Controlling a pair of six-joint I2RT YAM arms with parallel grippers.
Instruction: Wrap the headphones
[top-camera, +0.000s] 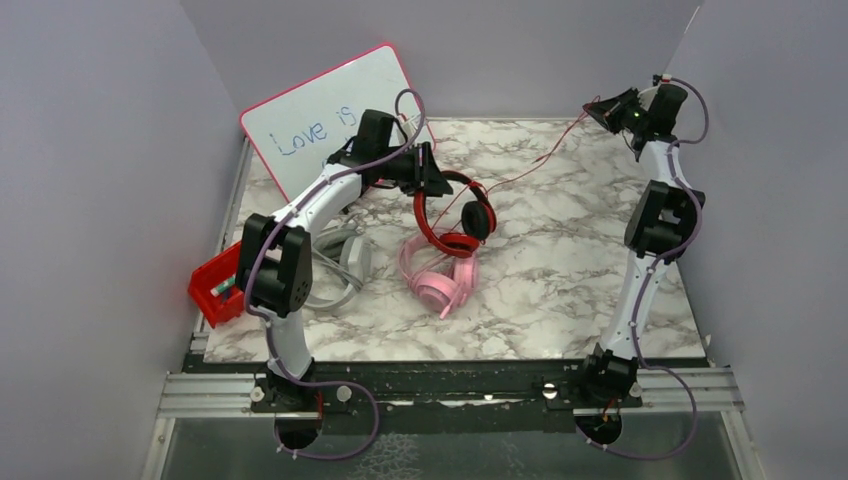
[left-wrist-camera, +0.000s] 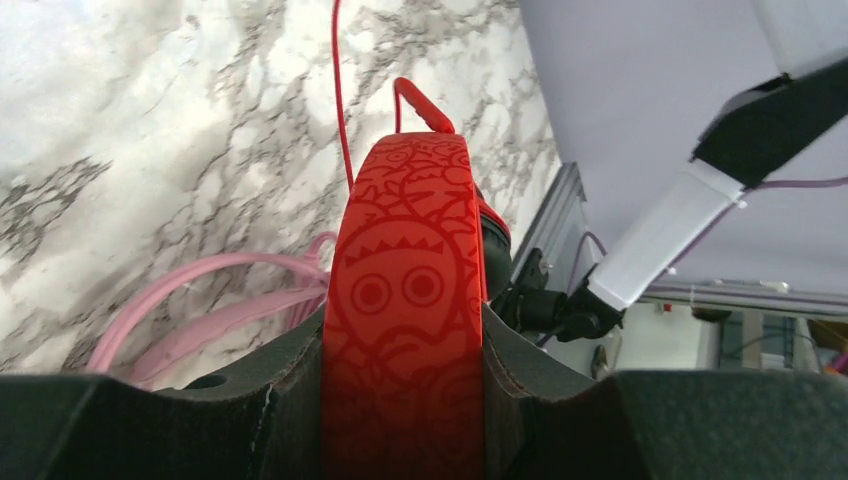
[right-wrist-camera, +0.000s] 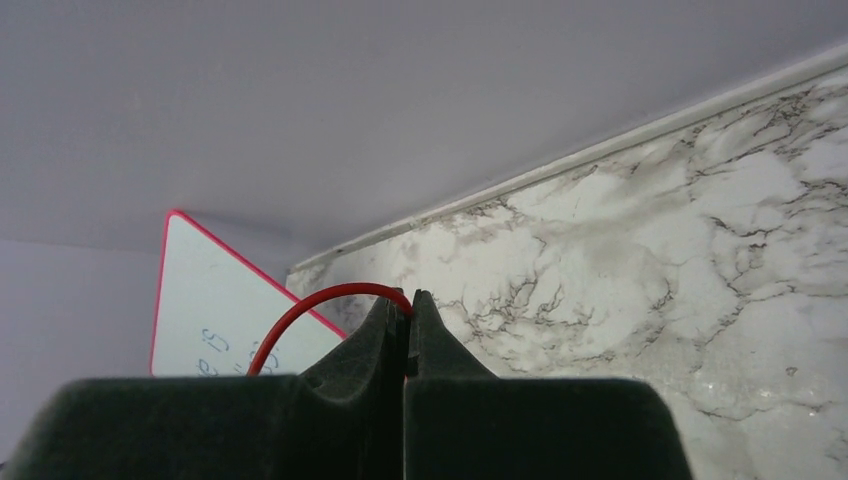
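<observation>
Red-and-black headphones (top-camera: 460, 243) hang over the pink pair, held by my left gripper (top-camera: 425, 185); in the left wrist view their red patterned band (left-wrist-camera: 400, 250) fills the space between the fingers. A thin red cable (top-camera: 540, 160) runs from the headphones to my right gripper (top-camera: 590, 108) at the back right corner, which is shut on it. In the right wrist view the cable (right-wrist-camera: 355, 288) arches out from between the shut fingertips.
Pink headphones (top-camera: 440, 290) and grey headphones (top-camera: 355, 260) lie on the marble table (top-camera: 560, 290). A red bin (top-camera: 208, 280) is at left, a whiteboard (top-camera: 300, 110) at the back left. The right half of the table is largely clear.
</observation>
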